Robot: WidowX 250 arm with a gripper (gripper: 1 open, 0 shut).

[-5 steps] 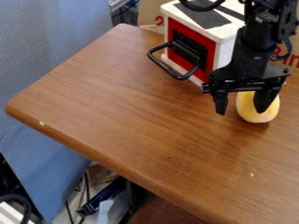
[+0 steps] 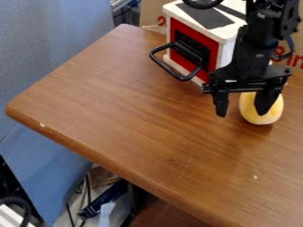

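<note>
My black gripper [image 2: 243, 105] points down near the right side of the wooden table, its two fingers apart. Just behind and below its right finger sits a pale yellow round object [image 2: 263, 113], partly hidden by that finger; whether they touch I cannot tell. A red and white box [image 2: 219, 28] with a black front panel and a black bar handle [image 2: 167, 70] stands behind the gripper, partly hidden by the arm.
The left and front of the tabletop are clear. A cardboard box [image 2: 154, 12] stands at the back. Beyond the table's left edge are a blue-grey padded surface [image 2: 48, 71] and cables on the floor.
</note>
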